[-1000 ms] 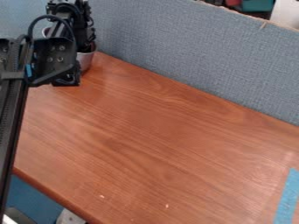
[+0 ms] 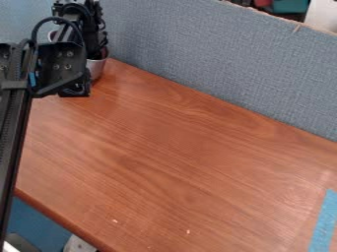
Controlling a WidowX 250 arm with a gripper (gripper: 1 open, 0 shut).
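Note:
My black arm [image 2: 16, 108] rises along the left edge of the camera view, its upper part with cables [image 2: 73, 64] reaching toward the back left corner of the wooden table [image 2: 184, 162]. A pale pot-like object [image 2: 95, 70] is partly hidden behind the arm there. My gripper's fingers cannot be made out among the dark parts, so I cannot tell whether it is open or shut.
A grey-blue partition [image 2: 211, 69] runs along the table's back. A blue tape strip [image 2: 322, 221] lies at the right front. The rest of the tabletop is clear.

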